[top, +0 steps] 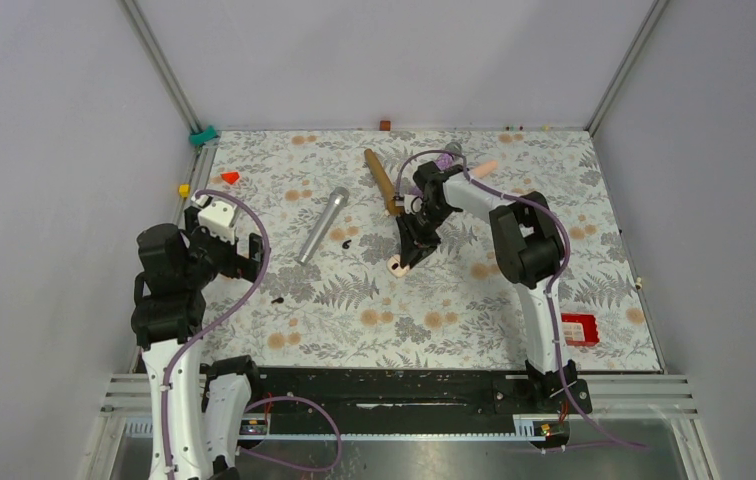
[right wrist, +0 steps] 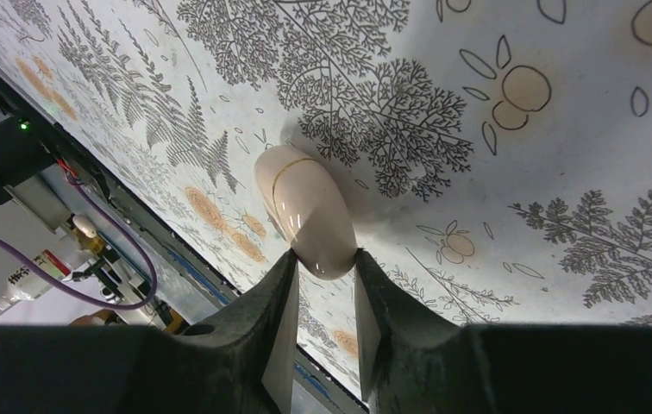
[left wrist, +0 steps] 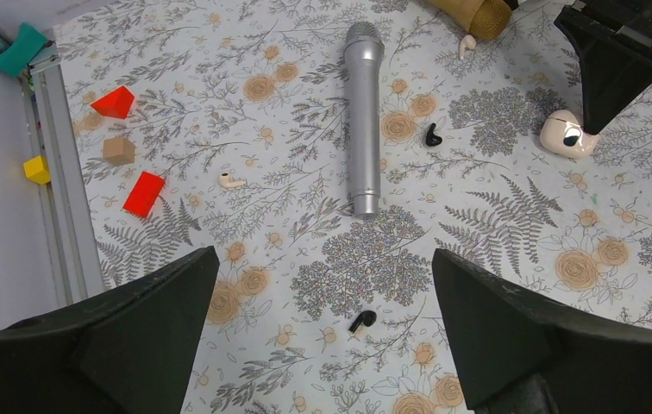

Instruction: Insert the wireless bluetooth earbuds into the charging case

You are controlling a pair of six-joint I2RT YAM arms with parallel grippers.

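A cream charging case point(top: 398, 266) point(left wrist: 569, 136) point(right wrist: 304, 207) lies on the floral mat, its near end at the fingertips of my right gripper; whether they grip it is unclear. Dark earbuds point(left wrist: 433, 136) point(left wrist: 363, 321) lie apart on the mat, and white earbuds point(left wrist: 229, 181) point(left wrist: 467, 45) lie near the red blocks and beside the gold cylinder. My left gripper is open above the mat at the left, nothing between its fingers.
A silver microphone point(top: 323, 227), a gold cylinder point(top: 380, 180), red blocks point(left wrist: 142, 194) and a wooden cube point(left wrist: 119, 152) lie around. A red tray point(top: 580, 330) sits at right. The front middle is clear.
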